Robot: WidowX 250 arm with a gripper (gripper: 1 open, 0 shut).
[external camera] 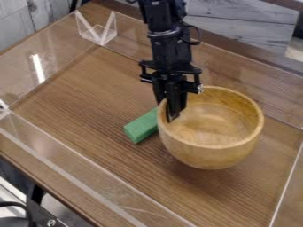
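My black gripper (173, 106) hangs from the arm at the top centre and is shut on the left rim of a large tan bowl (213, 142), which is tilted slightly toward the viewer. A green block (141, 128) lies on the wooden table just left of the bowl, partly hidden behind it. The fingertips are small and dark against the bowl's rim.
The wooden table (71, 106) is clear in front. A pale edge runs along the back right, and a dark cable or part (12, 213) sits at the lower left corner.
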